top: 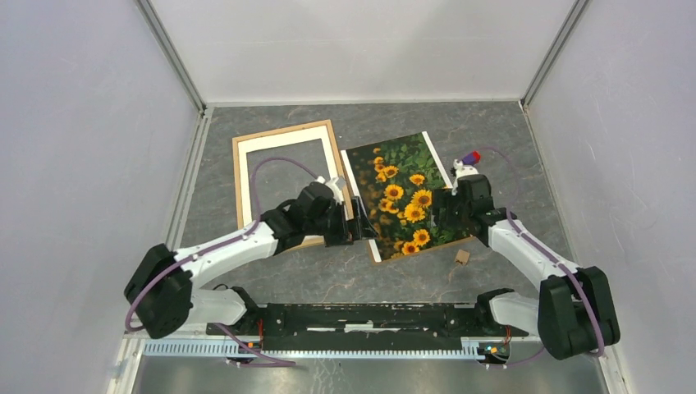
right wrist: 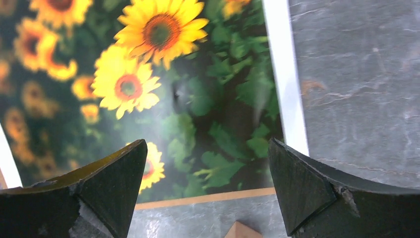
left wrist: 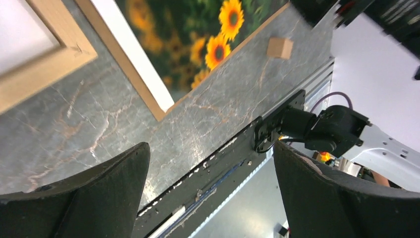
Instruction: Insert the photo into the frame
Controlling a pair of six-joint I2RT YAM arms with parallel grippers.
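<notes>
The sunflower photo lies flat in the middle of the table on a wooden-edged backing, white strips along its left and right sides. To its left lies the wooden frame with a white mat around a grey opening. My left gripper is open above the gap between frame and photo, near the photo's lower left edge. Over the photo's right side, my right gripper stands open. In the right wrist view the photo's lower right corner lies between and beyond its fingers, nothing gripped.
A small wooden block lies just below the photo's lower right corner. A blue and red block sits to the photo's right, partly behind the right arm. Bare table stretches in front of the frame and photo.
</notes>
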